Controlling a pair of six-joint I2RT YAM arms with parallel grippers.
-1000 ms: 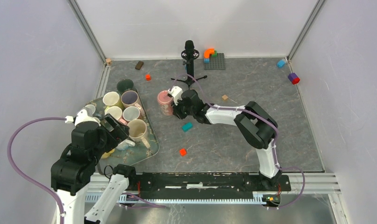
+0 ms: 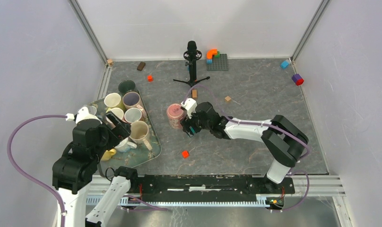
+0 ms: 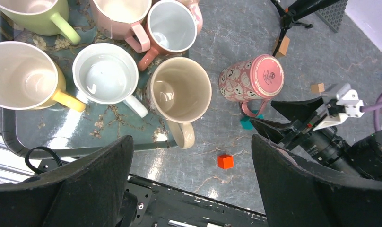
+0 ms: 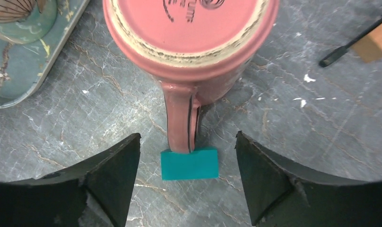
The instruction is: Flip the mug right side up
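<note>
A pink patterned mug (image 2: 175, 112) stands upside down on the grey floor beside the tray, base up; its handle (image 4: 179, 120) points toward my right gripper, over a teal block (image 4: 189, 165). My right gripper is open, a finger on either side of the handle, nothing gripped. My left gripper is open and empty above the tray of mugs (image 3: 66, 148), at the left.
A black stand (image 2: 193, 71) stands behind the pink mug. Small blocks lie about, including a red cube (image 2: 185, 154) toward the front. The floor at the right is mostly clear.
The pink mug has moved toward the front and right, near the teal block. My right arm has also moved toward the front and right; the left arm is nearly still.
</note>
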